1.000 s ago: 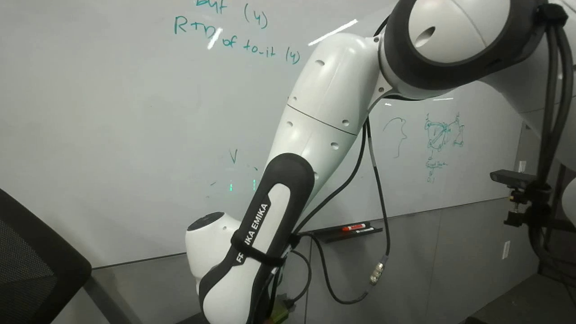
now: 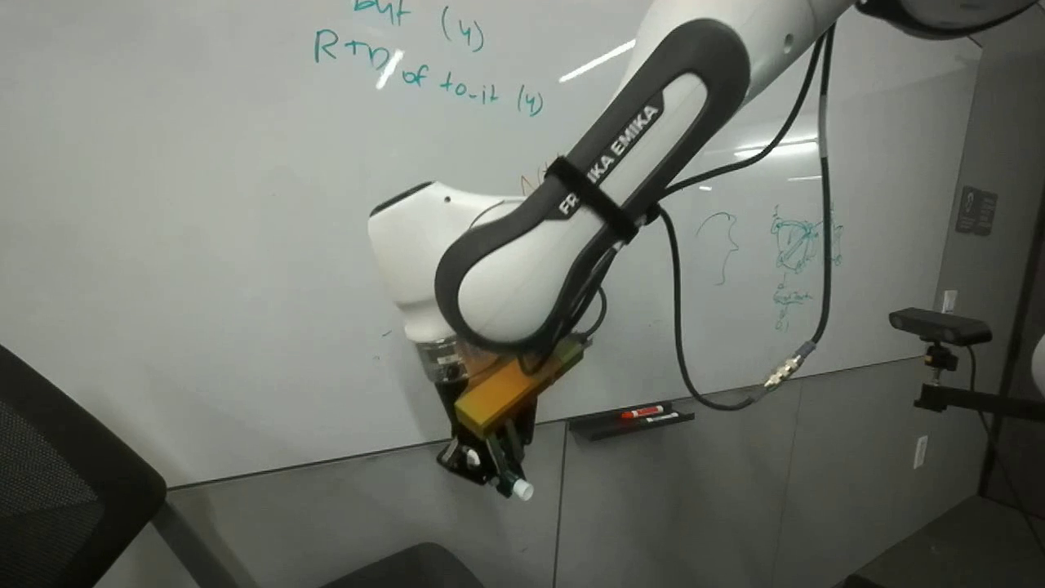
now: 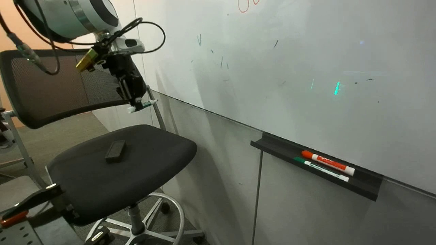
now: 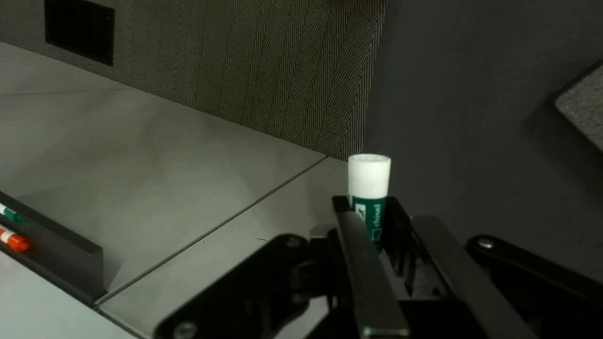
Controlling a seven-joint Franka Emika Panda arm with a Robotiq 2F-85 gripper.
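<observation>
A green-and-white marker [image 4: 368,178] is pinched between the fingers of my gripper, its white end sticking out past the tips in the wrist view. In exterior view 2 the gripper [image 3: 141,105] is shut on the marker [image 3: 148,103], which lies crosswise, in the air above the chair seat [image 3: 135,171] and close to the wall. Exterior view 1 has the gripper [image 2: 501,482] below the whiteboard's lower edge, the marker's white end [image 2: 523,489] showing. On the seat lies a dark eraser-like block [image 3: 115,151], well below the gripper.
The whiteboard [image 3: 286,61] carries a few short marks. Its tray [image 3: 265,143] holds a red marker [image 3: 329,162] and a white one with a green cap [image 3: 323,169]. The chair's mesh back [image 3: 61,81] stands behind the gripper. Around the block the seat is clear.
My arm has risen and shifted slightly right in exterior view 1.
</observation>
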